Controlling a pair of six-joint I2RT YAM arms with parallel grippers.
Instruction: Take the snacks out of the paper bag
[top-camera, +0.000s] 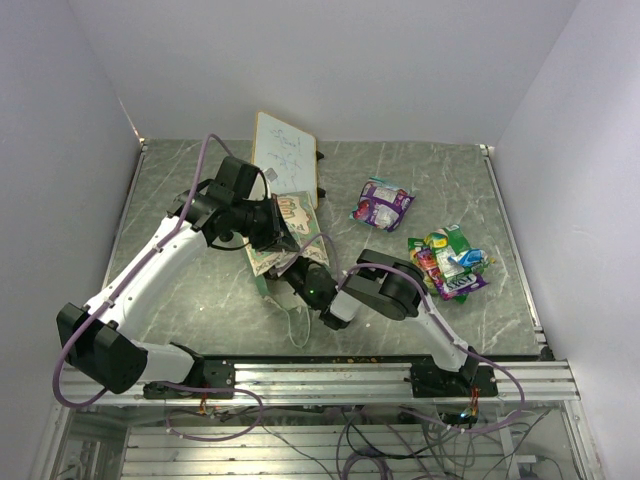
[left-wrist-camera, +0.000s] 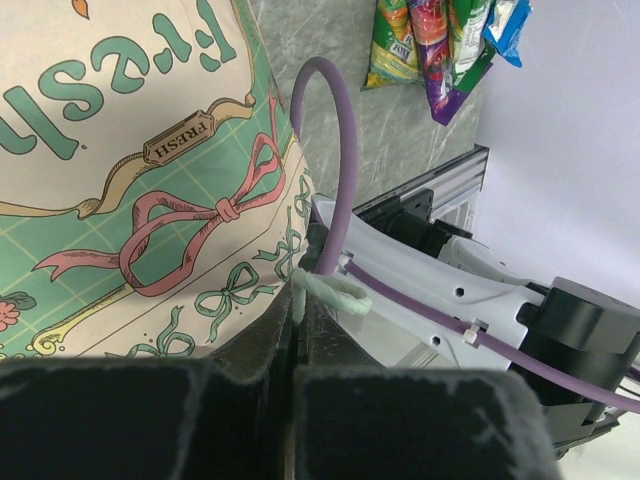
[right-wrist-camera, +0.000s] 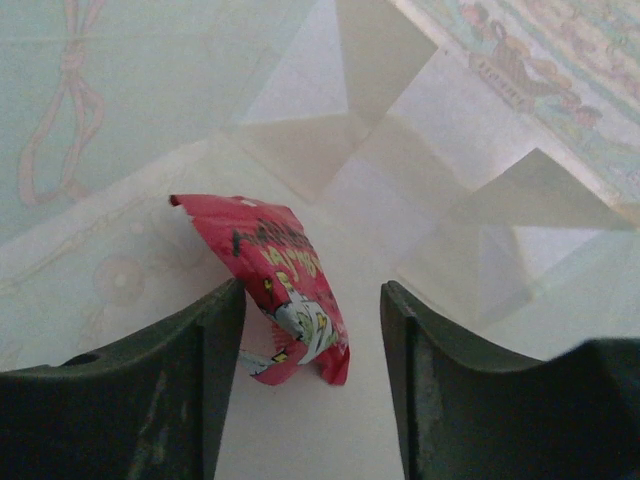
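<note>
The paper bag (top-camera: 296, 215) (left-wrist-camera: 130, 150) lies on its side beneath both arms, printed with bows. My left gripper (top-camera: 284, 240) is shut on the bag's pale rope handle (left-wrist-camera: 335, 292). My right gripper (top-camera: 290, 270) reaches inside the bag, mostly hidden from above; in the right wrist view its fingers stand open on either side of a red snack packet (right-wrist-camera: 275, 280) lying on the paper interior.
A purple snack bag (top-camera: 382, 204) lies alone at centre right, and a pile of several packets (top-camera: 448, 260) at the right. A whiteboard (top-camera: 285, 152) stands behind the bag. The back right floor is clear.
</note>
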